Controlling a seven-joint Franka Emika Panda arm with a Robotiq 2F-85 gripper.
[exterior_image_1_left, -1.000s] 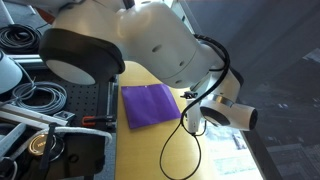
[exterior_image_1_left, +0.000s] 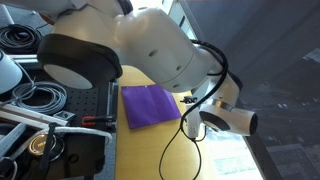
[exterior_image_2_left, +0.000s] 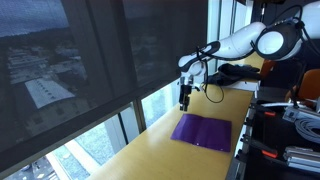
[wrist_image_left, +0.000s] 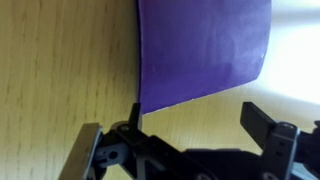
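Observation:
A flat purple cloth (exterior_image_2_left: 203, 131) lies on the wooden table, and in exterior view 1 the same purple cloth (exterior_image_1_left: 150, 105) shows left of the arm's end. My gripper (exterior_image_2_left: 185, 103) hangs near the cloth's far-left corner in exterior view 2. In the wrist view my gripper is open, its dark fingers (wrist_image_left: 262, 126) wide apart with nothing between them. One corner of the cloth points toward the gap. The cloth's upper part runs out of the wrist view. Whether the fingertips touch the table cannot be told.
Bare wooden table (exterior_image_2_left: 110, 155) stretches left of the cloth. A window with a dark shade (exterior_image_2_left: 75, 60) borders the table. On the other side stands a black perforated base (exterior_image_1_left: 88, 103) with coiled cables (exterior_image_1_left: 40, 97) nearby. A loose black cable hangs from the arm.
The arm's end has shifted very slightly, and the hanging cable's loop sits a little differently. The cloth looks unmoved.

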